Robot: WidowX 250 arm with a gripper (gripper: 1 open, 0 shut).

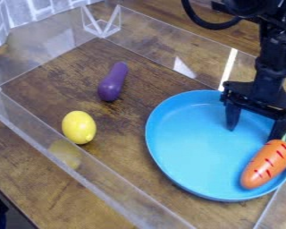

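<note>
A blue plate (193, 148) fills the lower middle right. An orange toy carrot (267, 164) with pale leaves lies in it at the right. My black gripper (256, 114) is low over the plate's upper right, just above the carrot's top; its fingers are blurred and dark, and I cannot tell whether they are open or shut. Outside the plate, a purple eggplant (113, 82) lies at upper left and a yellow lemon (79, 127) at left.
Clear plastic walls (64, 168) edge the wooden table (121, 188) along the left and top. The wood between lemon, eggplant and plate is clear.
</note>
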